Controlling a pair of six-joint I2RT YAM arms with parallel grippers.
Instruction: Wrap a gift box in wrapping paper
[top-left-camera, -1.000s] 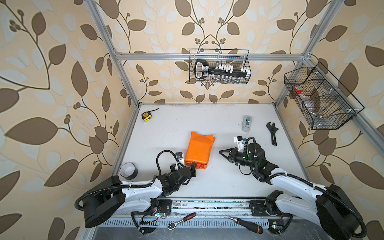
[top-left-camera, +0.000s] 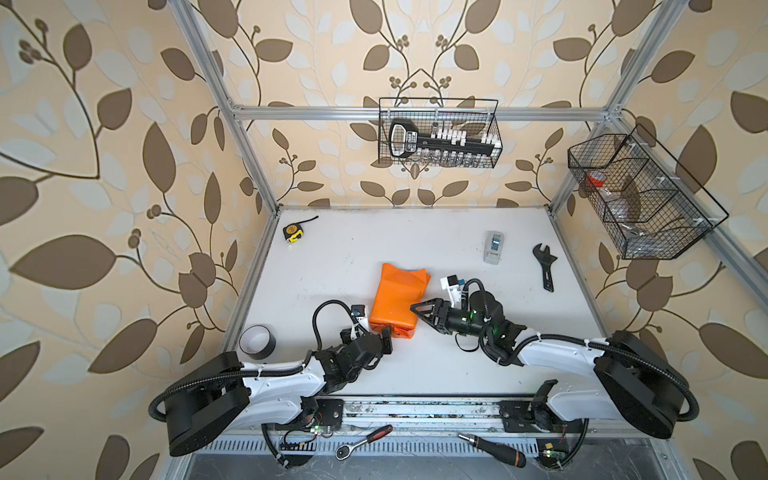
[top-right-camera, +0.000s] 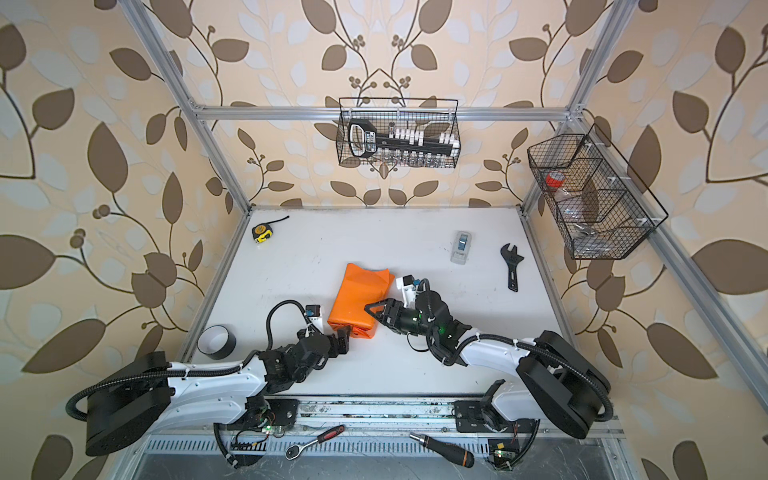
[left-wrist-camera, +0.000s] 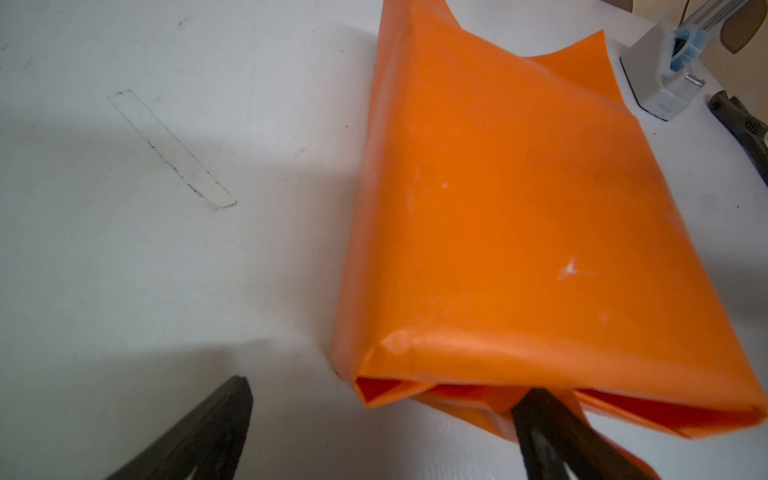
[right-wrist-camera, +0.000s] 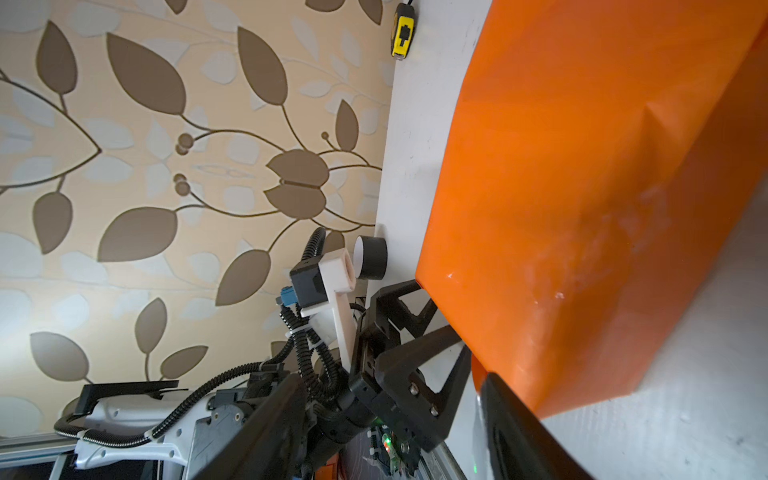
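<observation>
The gift box wrapped in orange paper (top-left-camera: 397, 300) lies in the middle of the table, long side running away from me. Its near end (left-wrist-camera: 480, 396) has folds of paper tucked loosely under the top edge, and at the far end loose paper corners (left-wrist-camera: 588, 60) stick up. My left gripper is open at that near end, one finger against the folded paper and the other out over bare table. Over the box's right side my right gripper (top-left-camera: 417, 309) is open, nothing between its fingers.
A roll of tape (top-left-camera: 257, 341) stands at the left edge and a tape measure (top-left-camera: 293, 233) at the back left. A grey device (top-left-camera: 493, 247) and a wrench (top-left-camera: 545, 267) lie at the right. Table left of the box is clear.
My right gripper has moved left, from clear of the box to the box's right side. The left arm and the box have stayed where they were.
</observation>
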